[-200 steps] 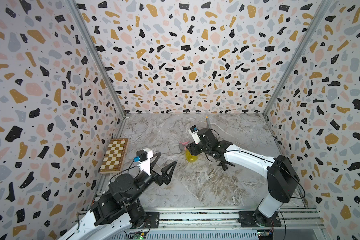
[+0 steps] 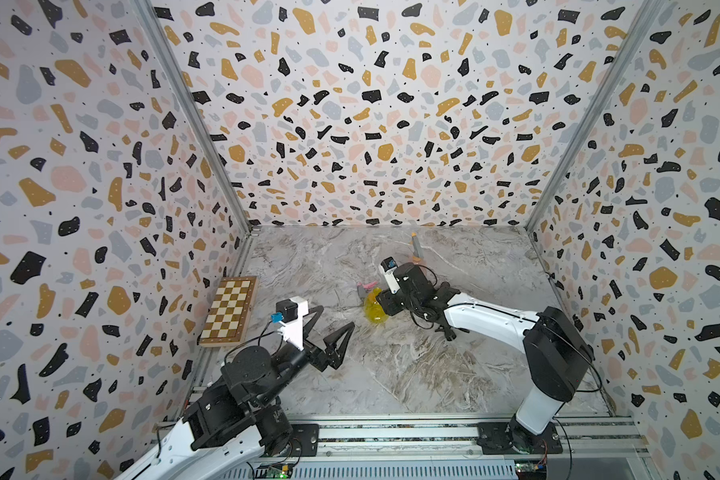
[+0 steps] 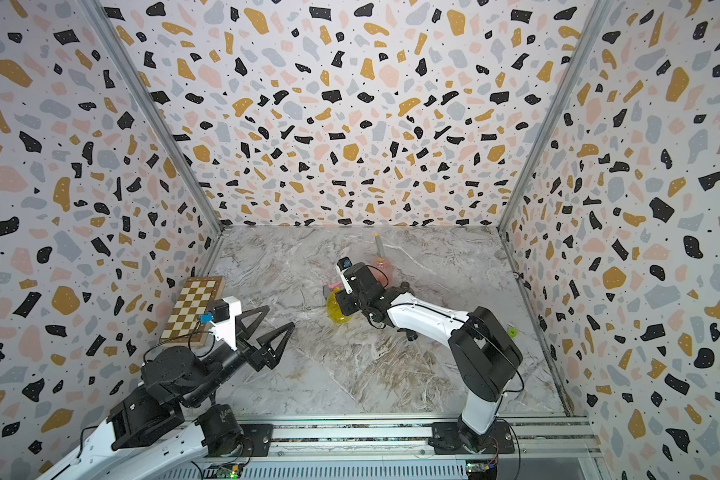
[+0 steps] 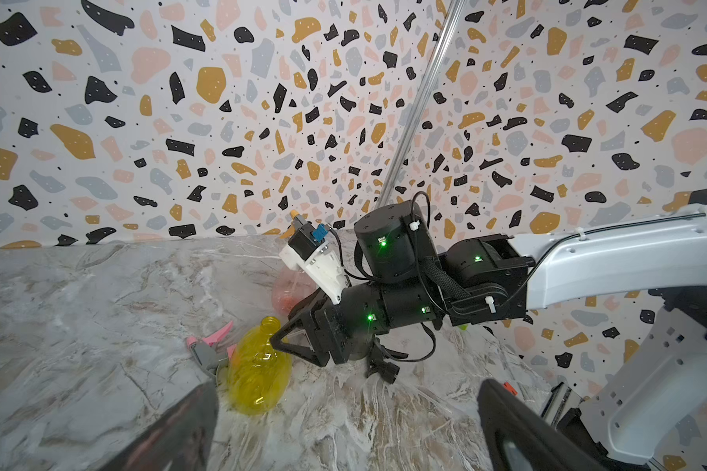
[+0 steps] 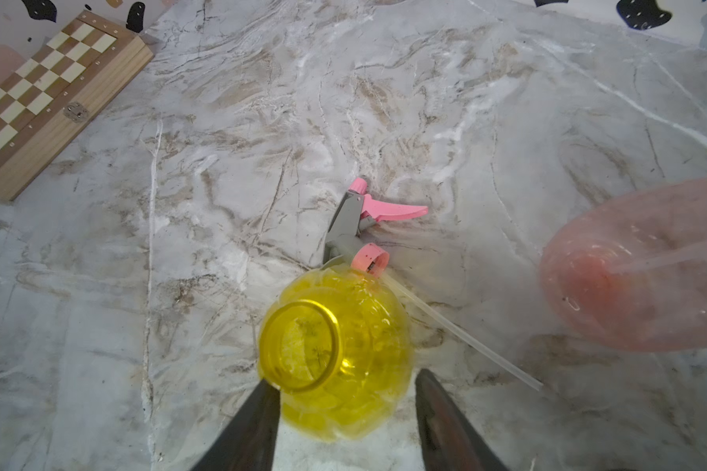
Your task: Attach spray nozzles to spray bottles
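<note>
A clear yellow bottle (image 5: 353,337) without a nozzle stands with its round mouth facing up. My right gripper reaches in low beside it, fingers apart on either side of its outline; whether they touch the bottle I cannot tell. Behind the bottle lies a grey and pink nozzle (image 5: 343,223) with a thin tube running right, partly covered by the bottle. A pink bottle (image 5: 644,267) stands upright to the right, a tube visible inside, and a grey piece with an orange tip (image 3: 378,246) extends from its far side. My left gripper (image 2: 333,332) is open and empty, away from the bottles.
A chessboard (image 2: 229,311) lies at the left edge. Under the right arm sits a dark object (image 4: 381,362), partly hidden. Something small and green (image 3: 512,330) shows by the right arm. The front middle table (image 2: 376,376) is bare.
My right gripper has moved down. The yellow bottle has moved a little left, and more of it shows. The left arm has barely moved.
</note>
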